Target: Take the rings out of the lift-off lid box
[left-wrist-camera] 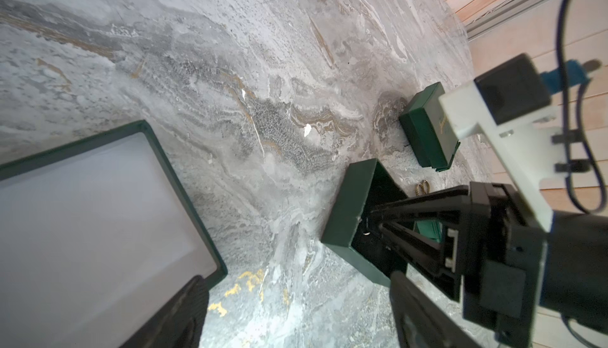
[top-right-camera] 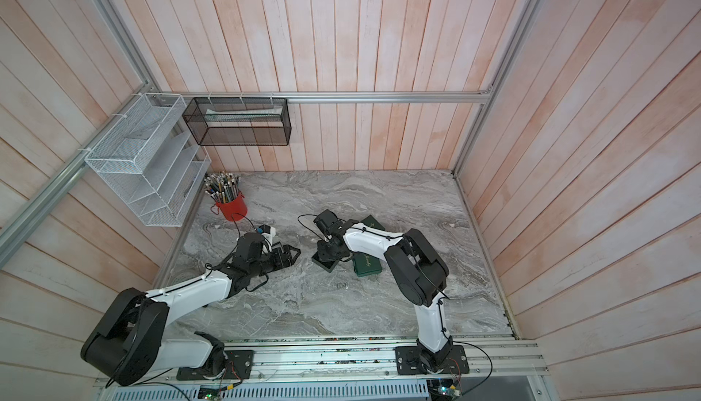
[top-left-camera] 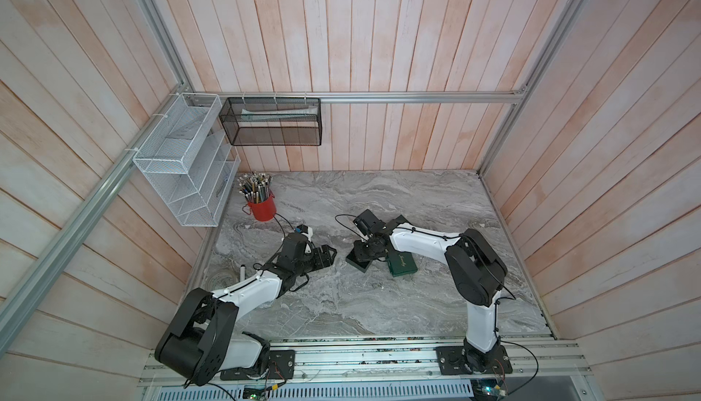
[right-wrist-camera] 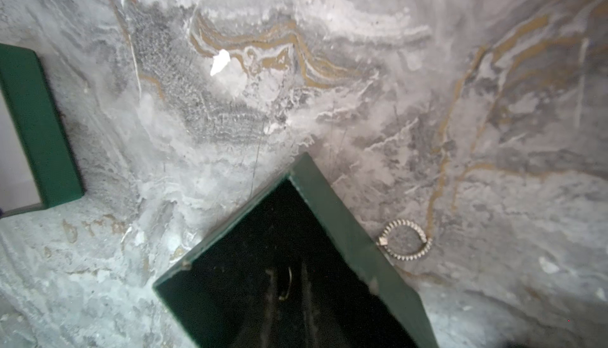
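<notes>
A small open green box with a black inside lies on the table, also seen in the left wrist view as the dark-walled box (left-wrist-camera: 351,205). My right gripper reaches down into it, its fingers slightly apart, with a thin gold-coloured ring (right-wrist-camera: 289,281) showing between or just beyond the tips; contact cannot be told. A beaded silver ring (right-wrist-camera: 405,240) lies on the table beside the box wall. My left gripper stands open above bare table. Near its left finger rests a green-edged, white-lined tray-like piece (left-wrist-camera: 186,205), likely the lid, white side up.
Two more green boxes, one nearer (top-left-camera: 402,263) and one farther back (left-wrist-camera: 421,129), lie right of the open box, partly under the right arm. A red brush pot (top-left-camera: 263,209) stands back left. Front table is clear.
</notes>
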